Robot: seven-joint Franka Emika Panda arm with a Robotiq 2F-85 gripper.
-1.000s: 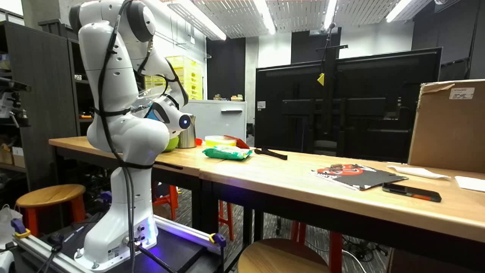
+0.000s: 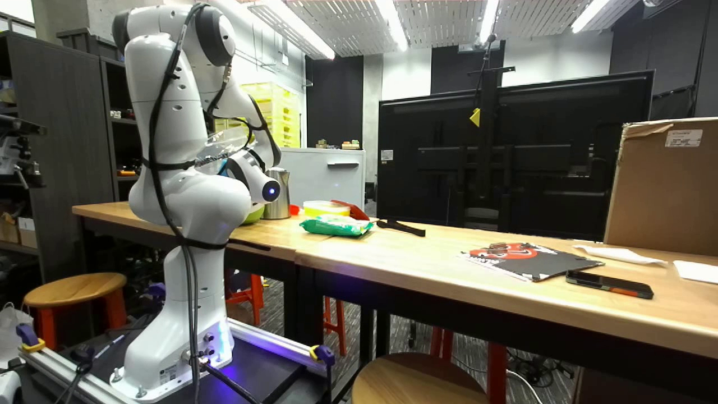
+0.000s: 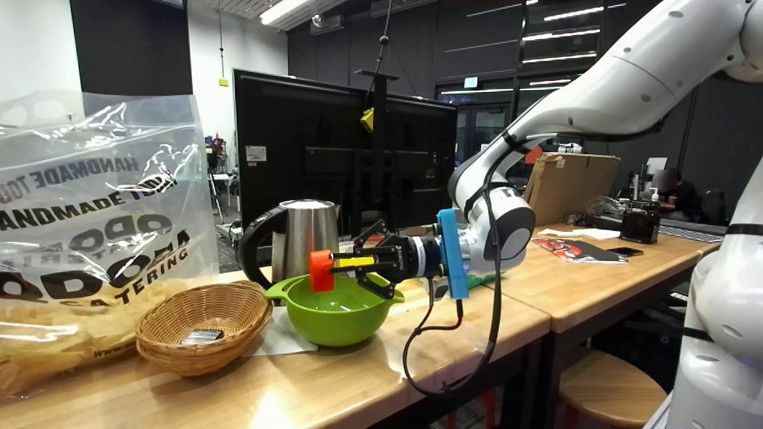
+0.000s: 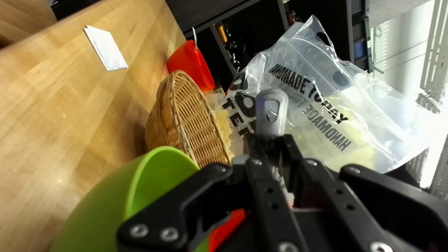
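My gripper is shut on a grey handle (image 4: 272,114) with a hole near its end, which sticks out past the black fingers. In exterior view 2 the gripper (image 3: 343,264) is level above a green bowl (image 3: 332,320), and a red piece (image 3: 321,271) shows at its fingertips. Whether the red piece belongs to the grey handle, I cannot tell. The wrist view has the bowl (image 4: 100,205) at lower left, with a little red below the fingers. Exterior view 1 hides the fingers behind the arm.
A wicker basket (image 3: 204,325) stands beside the bowl, a steel jug (image 3: 309,239) behind it. The clear printed bag (image 3: 100,236) rises at the left. A red container (image 4: 191,65) sits beyond the basket. Bare tabletop (image 4: 54,121) lies at the wrist view's left.
In exterior view 1 the hand is slightly lower than a second ago, and the upper arm has shifted a little to the right. The tabletop objects look unchanged.
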